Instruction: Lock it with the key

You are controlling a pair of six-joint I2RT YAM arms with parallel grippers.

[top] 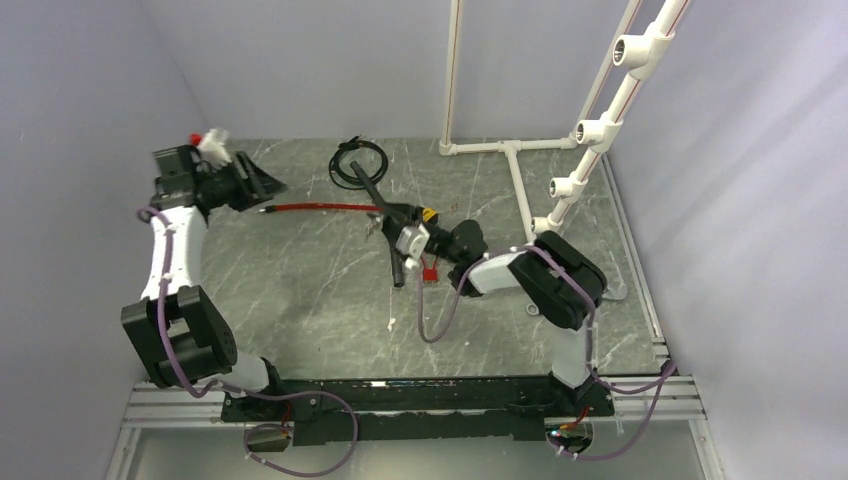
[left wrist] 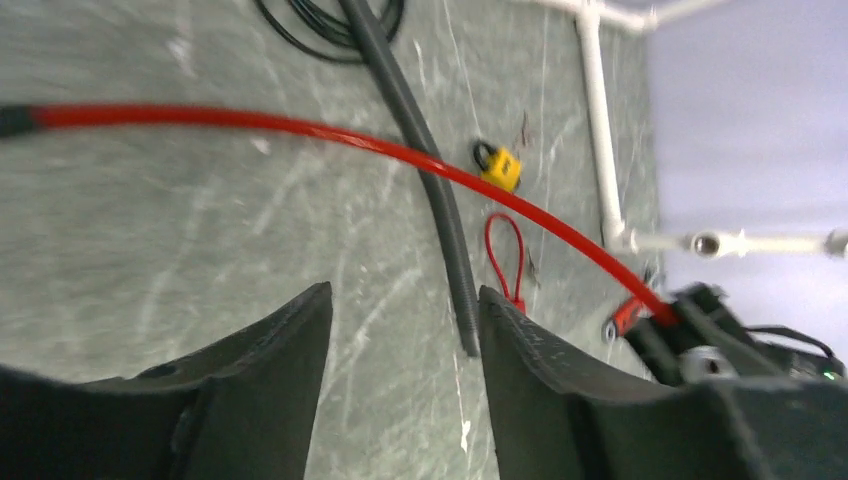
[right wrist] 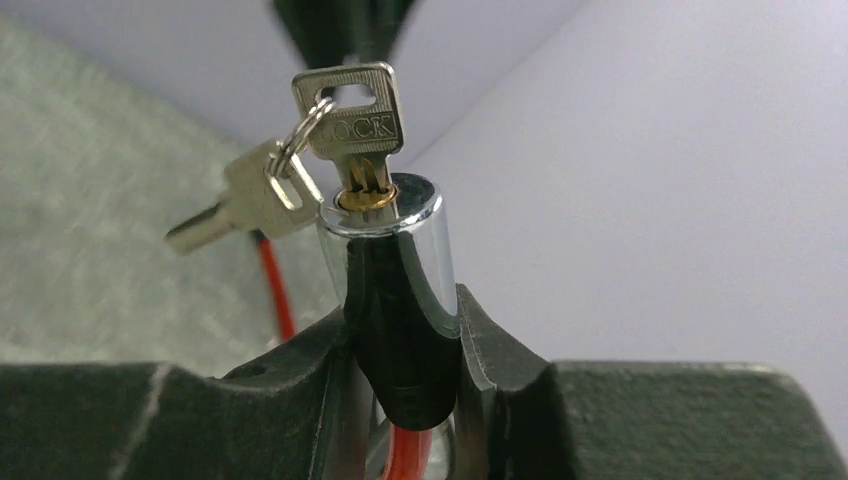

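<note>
In the right wrist view, my right gripper is shut on the black-sleeved chrome lock head (right wrist: 390, 290). A silver key (right wrist: 352, 125) stands in its keyhole, and a second key (right wrist: 270, 190) hangs from the ring. From the head, the red cable (top: 320, 206) stretches left to a free metal-tipped end, with its dark collar (left wrist: 17, 120) at the left edge of the left wrist view. My left gripper (top: 268, 188) stands open just above that end in the top view, blurred by motion. Nothing shows between its fingers.
A dark bar (top: 398, 270) lies under my right gripper, with a coiled black cable (top: 379, 160) behind. The yellow padlock (left wrist: 503, 170) and a red loop (left wrist: 519, 262) are close by. White piping (top: 523, 190) stands at right; the left front table is clear.
</note>
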